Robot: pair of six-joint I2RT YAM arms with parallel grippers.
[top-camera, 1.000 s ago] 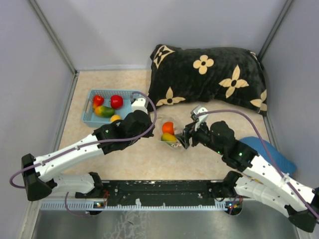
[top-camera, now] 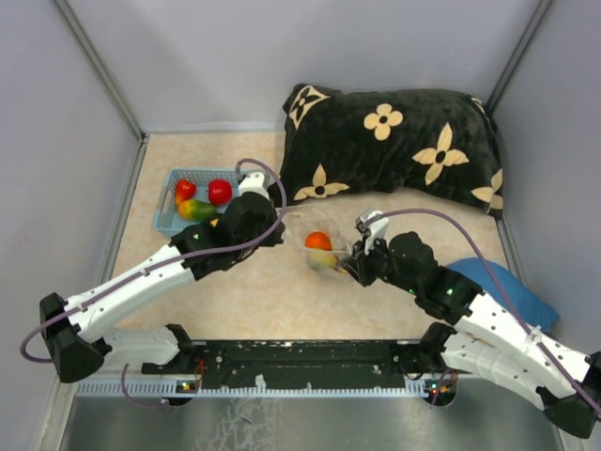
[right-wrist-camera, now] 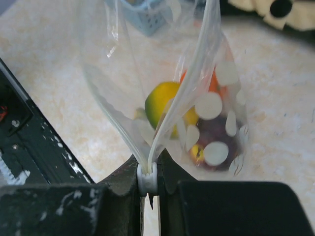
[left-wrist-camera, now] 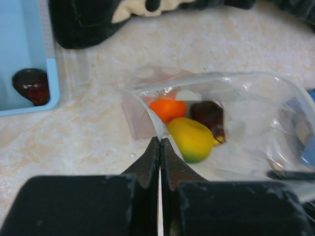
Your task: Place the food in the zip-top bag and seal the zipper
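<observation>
The zip top bag (top-camera: 300,225) stands open between my grippers, holding an orange item (top-camera: 317,240), a yellow-green fruit (left-wrist-camera: 189,140) and a dark reddish one (left-wrist-camera: 205,118). My left gripper (top-camera: 272,235) is shut at the bag's left end, its tips on the thin edge (left-wrist-camera: 159,140). My right gripper is shut on the bag's other end, where the white edges gather between its fingers.
A blue basket (top-camera: 169,211) with red, green and yellow foods stands at the back left. A patterned dark pillow (top-camera: 394,141) lies at the back, a blue cloth (top-camera: 502,291) at the right.
My left gripper has shifted a little to the left and up in the top view, with the bag edge. My right gripper moved slightly down.
</observation>
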